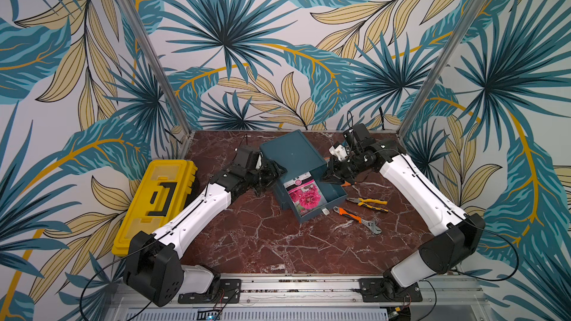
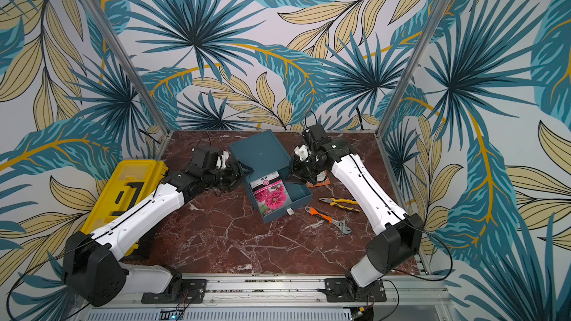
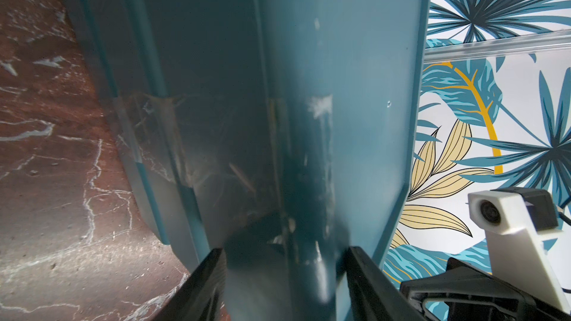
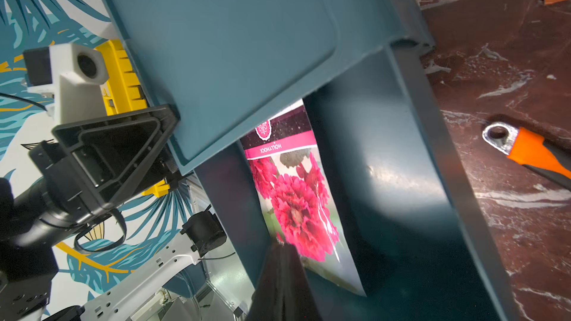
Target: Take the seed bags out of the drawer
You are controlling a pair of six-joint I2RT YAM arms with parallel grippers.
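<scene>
A seed bag (image 4: 297,214) with pink flowers and a Hollyhock label lies in the open blue drawer (image 4: 392,160), its upper end under the lid's edge in the right wrist view. Over its lower edge in that view is my right gripper, its fingers pressed together and empty; the bag is outside them. Any further bag cannot be seen. At the drawer box's left side is my left gripper, fingers well apart with a blue corner (image 3: 309,226) of the box between them. Whether they press on it cannot be told.
Orange-handled wrench (image 1: 357,218) and yellow pliers (image 1: 368,203) lie right of the drawer, with an orange item (image 2: 318,183) behind them. A yellow toolbox (image 1: 155,202) stands at far left. The front of the table (image 1: 267,249) is bare.
</scene>
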